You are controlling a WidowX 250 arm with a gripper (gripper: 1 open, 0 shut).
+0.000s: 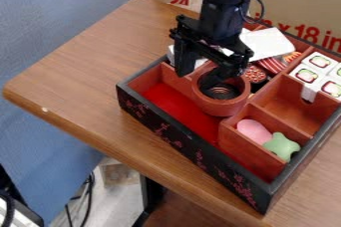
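The black robot gripper (206,60) hangs over a box (200,149) with red and pink compartments and a dark, flower-patterned rim. Just under it and to its right sits a round reddish container (221,103) with a dark ring inside. The gripper's fingertips are dark against the box, and whether they hold anything cannot be told. A pink oval piece (253,130) and a green piece (281,145) lie in the lower right compartment. White cards with red prints (317,76) stand at the right, and white paper (265,44) lies at the back.
The wooden table (100,72) has free room left of the box. Behind it stands a cardboard box (296,2). A blue surface and some cables lie beyond the table's left edge.
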